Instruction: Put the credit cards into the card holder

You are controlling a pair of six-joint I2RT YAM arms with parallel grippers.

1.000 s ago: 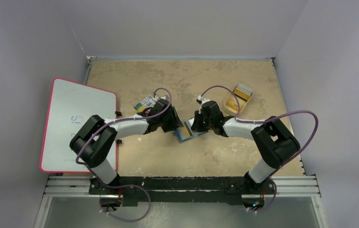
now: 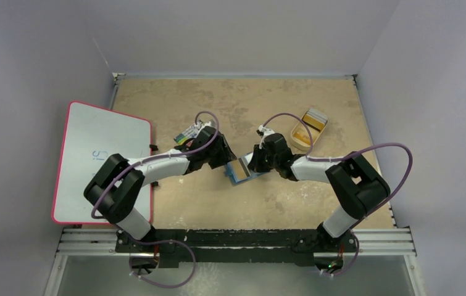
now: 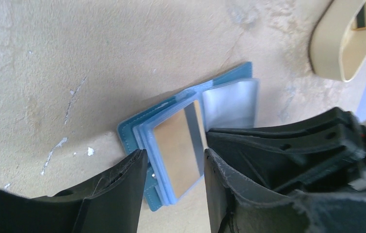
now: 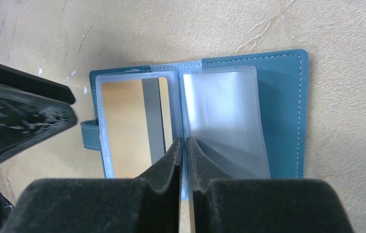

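Observation:
A blue card holder (image 4: 282,116) lies opened flat on the table, its clear sleeves facing up. In its left sleeve sits a gold card (image 4: 125,121) with a dark stripe; the clear sleeve (image 4: 222,102) on the right looks empty. My left gripper is open over the holder's left edge, its fingertips on either side of the card-filled sleeve in the left wrist view. Over the holder's middle fold, my right gripper has a narrow gap between its fingertips, with no card seen there. Whether it touches the sleeve is unclear.
An oval tan container (image 2: 298,141) holding cards stands at the back right. Behind the left gripper lies a colourful item (image 2: 187,134), partly covered by the arm. A whiteboard (image 2: 104,166) takes up the left side. The front and back of the table are otherwise clear.
My left gripper has shifted slightly to the left and its arm has swung a little outward. The right arm has moved only very slightly. The holder stays where it was.

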